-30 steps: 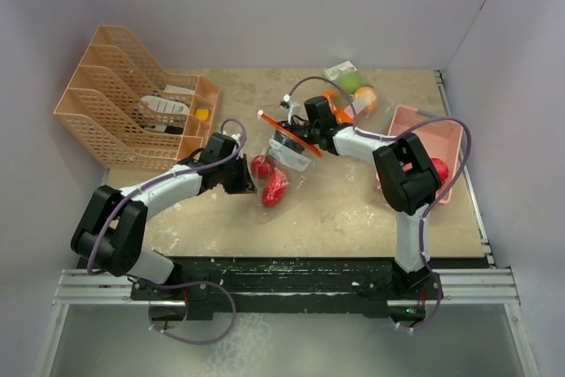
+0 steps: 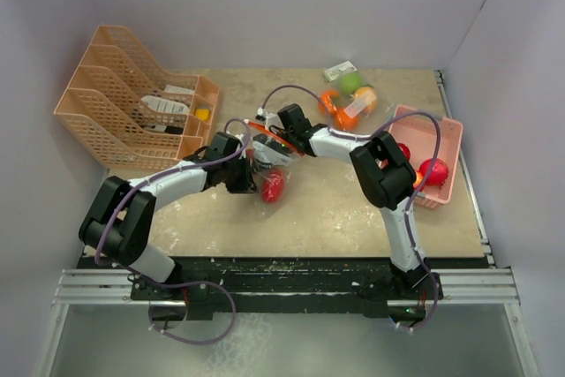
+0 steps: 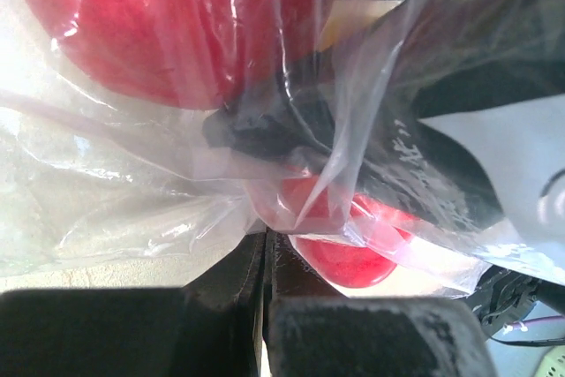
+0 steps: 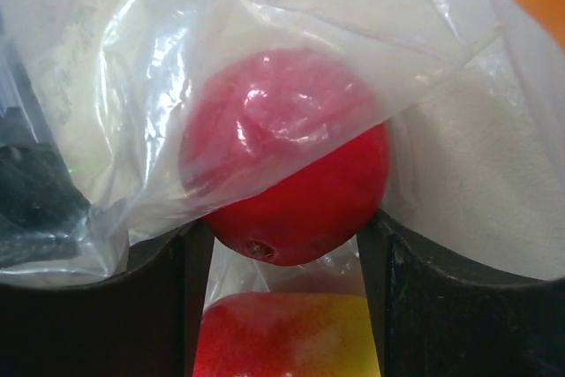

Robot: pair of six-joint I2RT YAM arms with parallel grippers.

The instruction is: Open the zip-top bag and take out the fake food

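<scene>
The clear zip bag point(image 2: 272, 165) lies in the middle of the table with red fake food point(image 2: 272, 184) inside. In the left wrist view, my shut left gripper is at the crinkled plastic, red pieces beyond it. My right gripper reaches over the bag, part open around a red round fruit point(image 4: 291, 209), partly under plastic; whether the pads grip it is unclear. A red-yellow piece point(image 4: 282, 333) lies below that fruit.
A pink bin point(image 2: 450, 130) with red fruit stands at right, a tan slotted rack point(image 2: 124, 86) at back left. Another bag of fruit point(image 2: 351, 94) lies at the back right. The front of the table is clear.
My right arm has moved left, farther over the bag. My left arm has shifted slightly, staying at the bag's left side.
</scene>
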